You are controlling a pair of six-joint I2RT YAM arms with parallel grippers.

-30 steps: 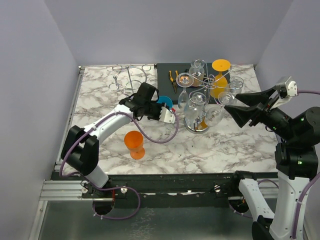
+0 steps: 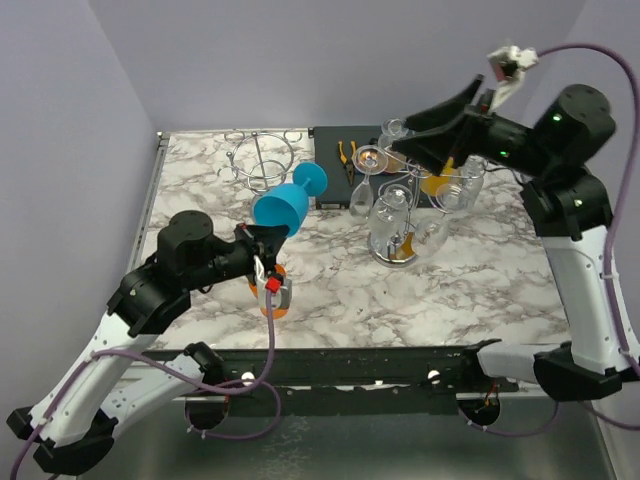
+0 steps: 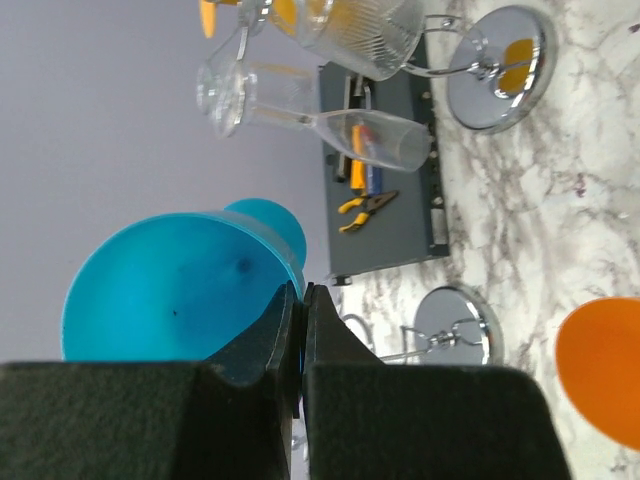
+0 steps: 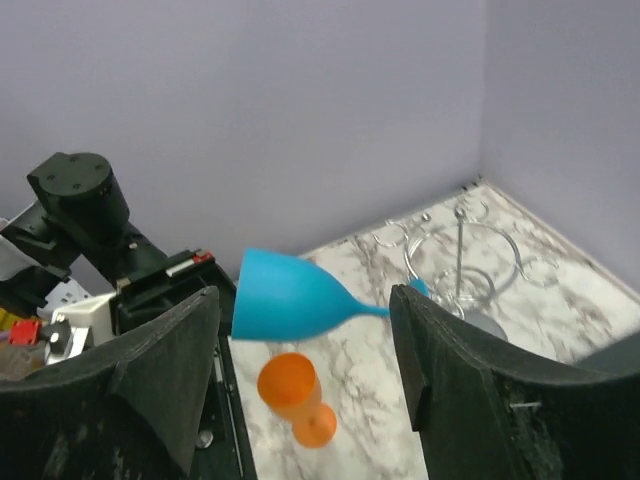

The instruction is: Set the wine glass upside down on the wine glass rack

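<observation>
A blue wine glass (image 2: 285, 205) is held on its side by my left gripper (image 2: 268, 237), which is shut on its rim; in the left wrist view the rim of the blue bowl (image 3: 160, 290) runs into the fingertips. My right gripper (image 2: 430, 145) is raised at the back right, part open and empty, blurred, facing the blue glass (image 4: 290, 295). An empty wine glass rack (image 2: 255, 160) stands at the back left. A second rack (image 2: 395, 258) at the right holds several hanging glasses (image 2: 388, 215).
An orange glass (image 4: 287, 385) stands below the left gripper on the marble table (image 2: 340, 300). A dark tray (image 2: 330, 160) with pliers lies at the back. The front middle of the table is clear.
My left gripper has lifted the blue glass and moved it toward the front left, tilting it. My right gripper has risen and moved toward the back left.
</observation>
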